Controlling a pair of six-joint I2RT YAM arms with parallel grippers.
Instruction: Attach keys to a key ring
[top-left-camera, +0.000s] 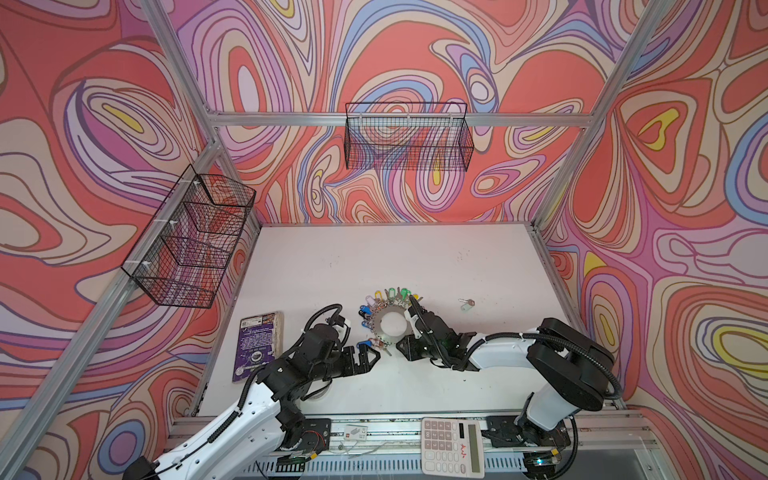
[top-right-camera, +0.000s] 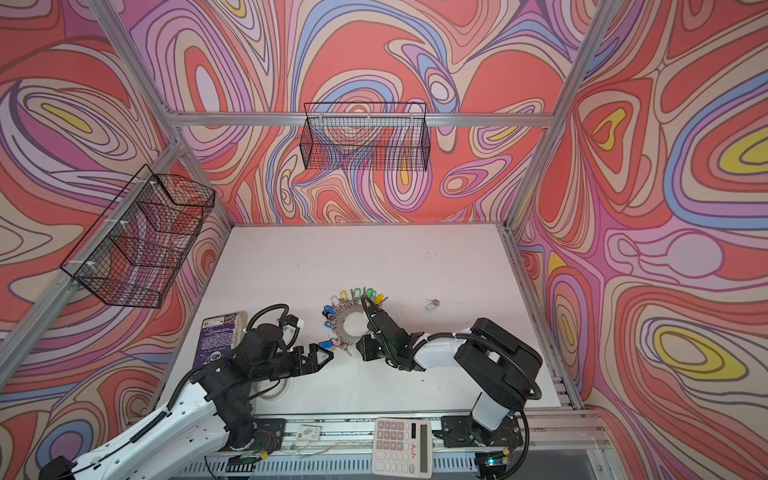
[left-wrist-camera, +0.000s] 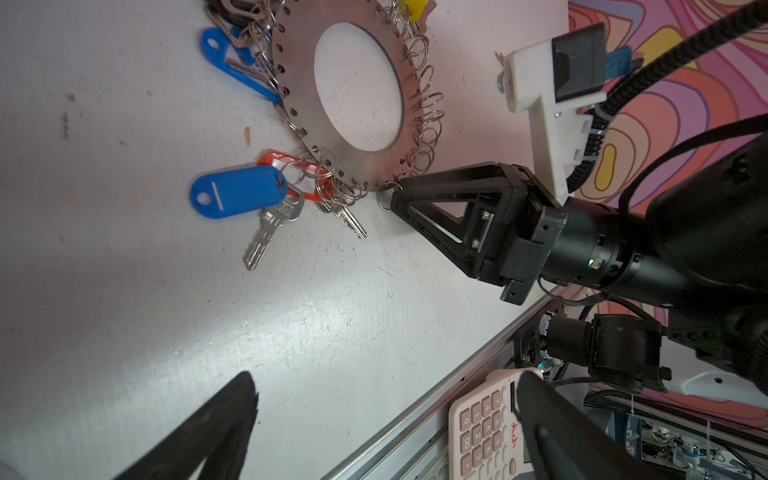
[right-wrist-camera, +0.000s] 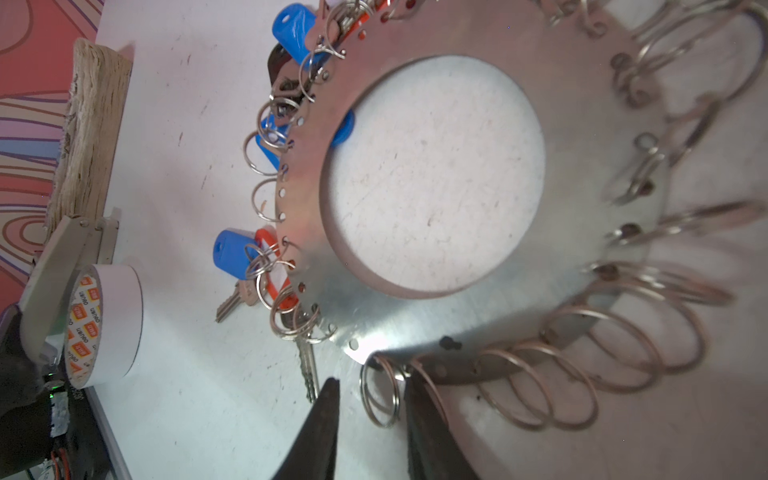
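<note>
A flat metal ring plate (right-wrist-camera: 496, 316) lies mid-table, small wire rings (right-wrist-camera: 560, 384) threaded through holes round its edge. Keys with coloured tags hang from its far and left sides. At its near-left edge, in the right wrist view, lie a blue tag (right-wrist-camera: 232, 252), a red tag (right-wrist-camera: 276, 276) and keys (right-wrist-camera: 309, 368). My right gripper is part open at the near edge; one small ring (right-wrist-camera: 380, 416) shows between its fingertips, and I cannot tell whether they touch it. My left gripper is wide open and empty, just left of the plate's near side.
Another tagged key set (top-left-camera: 466, 304) lies apart on the right. A book (top-left-camera: 257, 346) lies at the left table edge, and a tape roll (right-wrist-camera: 104, 324) sits near my left arm. A calculator (top-left-camera: 452, 448) rests beyond the front edge. The back of the table is mostly clear.
</note>
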